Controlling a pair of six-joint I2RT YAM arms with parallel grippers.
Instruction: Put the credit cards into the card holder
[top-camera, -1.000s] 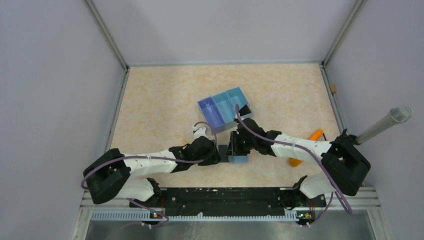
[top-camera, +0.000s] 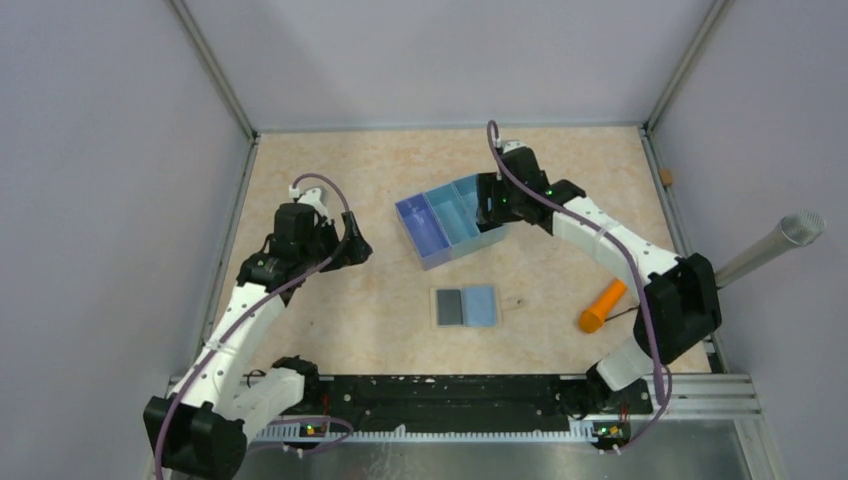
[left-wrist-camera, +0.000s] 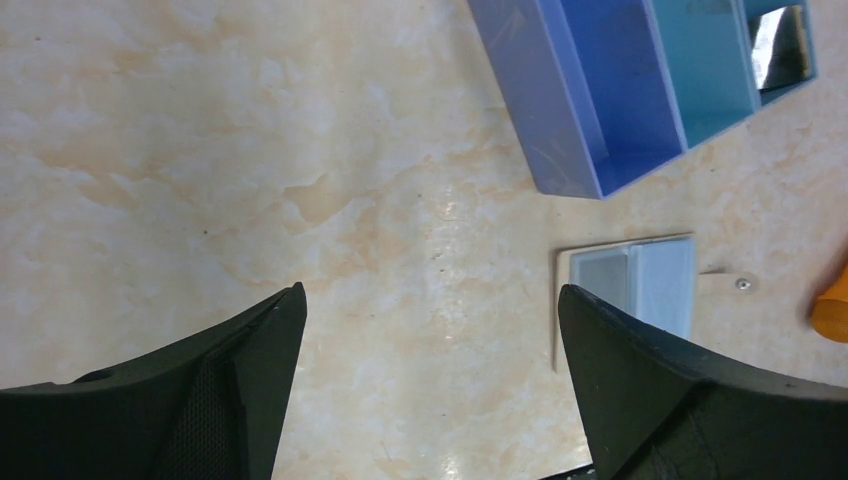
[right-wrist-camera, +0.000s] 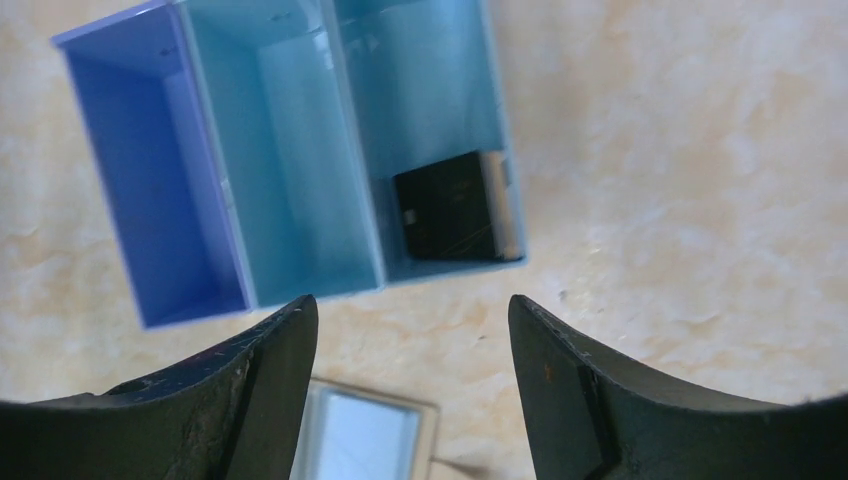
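Note:
A flat, pale-edged holder with a grey half and a light blue half lies on the table, below the bin in the top view. A dark, flat item with a tan edge rests at the near end of the bin's right compartment; whether it is cards or a case, I cannot tell. My right gripper is over that compartment, open and empty. Off to the left of the bin, my left gripper stands open above bare table, nothing between its fingers. No separate card shows clearly.
The three-compartment blue bin sits mid-table; its left and middle compartments look empty. An orange, rounded object lies at the right, near the right arm. Bare table spreads across the left and the back.
Both arms have drawn away from the flat holder: the left gripper up and left, the right gripper up over the bin. Holder and bin look unmoved.

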